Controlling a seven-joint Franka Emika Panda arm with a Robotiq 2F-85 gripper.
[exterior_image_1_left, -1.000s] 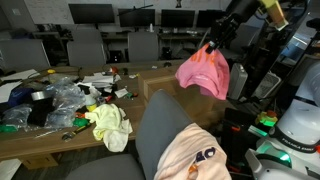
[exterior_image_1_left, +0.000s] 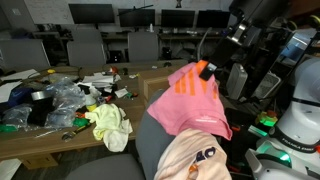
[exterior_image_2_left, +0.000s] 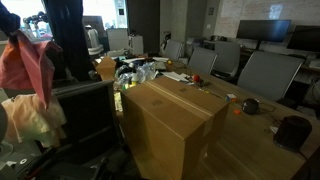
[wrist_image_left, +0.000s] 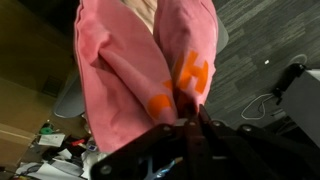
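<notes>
A pink cloth with orange lettering (exterior_image_1_left: 190, 105) hangs from my gripper (exterior_image_1_left: 207, 70), which is shut on its upper part. In the wrist view the pink cloth (wrist_image_left: 135, 75) fills much of the middle, bunched near the fingers, whose tips it partly hides. Below it in exterior view 1, a pale peach cloth (exterior_image_1_left: 192, 160) lies over the grey chair (exterior_image_1_left: 150, 145); the pink cloth's lower edge overlaps it in this view, and I cannot tell whether they touch. Exterior view 2 shows only part of the pink cloth (exterior_image_2_left: 28, 68) at the left edge.
A pale yellow cloth (exterior_image_1_left: 111, 128) lies on the cluttered table (exterior_image_1_left: 50, 143), among bags and tools. The large cardboard box (exterior_image_2_left: 175, 120) stands close by. Another table with grey chairs (exterior_image_2_left: 270, 75) is at the back.
The pink cloth has come to the front with my gripper, from beyond the chair to in front of its back and the peach cloth. It stayed held.
</notes>
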